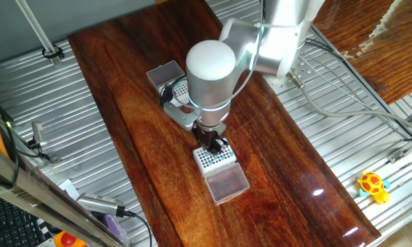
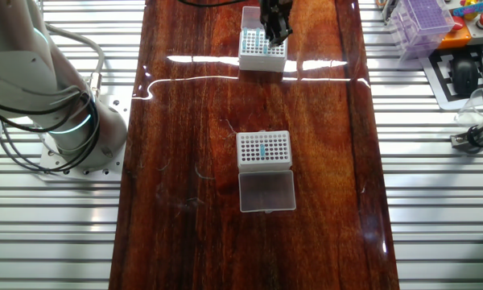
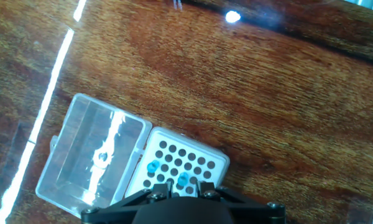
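A white tip rack [image 1: 215,158] with rows of dark holes stands on the wooden table, its clear lid [image 1: 227,183] folded open. My gripper [image 1: 220,146] points down just over the rack's far part. In the wrist view, teal pieces [image 3: 153,166] sit in a few holes of this rack [image 3: 193,155]. The gripper shows at the bottom edge there, its two fingertips apart, with rack surface and a teal piece seen around the gap. Whether the fingertips touch anything is hidden. A second white rack [image 2: 263,151], with teal in its middle, has its lid [image 2: 267,192] open too.
The wooden table [image 2: 330,185] is bare around both racks. A toy turtle [image 1: 373,185] lies off the table at the right. A purple box [image 2: 423,24] and a keyboard stand beyond the table's other edge.
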